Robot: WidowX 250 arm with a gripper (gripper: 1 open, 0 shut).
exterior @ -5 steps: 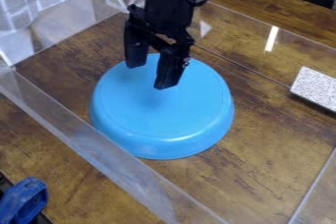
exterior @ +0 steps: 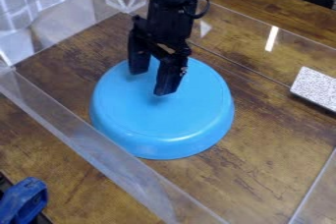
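Observation:
A round blue plastic dish (exterior: 163, 120), bottom up by its look, lies on the wooden floor of the enclosure. My black gripper (exterior: 152, 69) hangs over the back of it, fingers angled down and spread apart, with nothing visible between them. Whether the fingertips touch the blue surface I cannot tell.
A white speckled block (exterior: 315, 88) lies at the right. A blue object (exterior: 19, 200) is at the lower left corner, beyond a clear plastic wall (exterior: 92, 147). A white curtain hangs at the back left. The wood right of the dish is clear.
My gripper has shifted slightly down and turned a little, its fingers looking a bit closer together in this view. The dish has not visibly moved.

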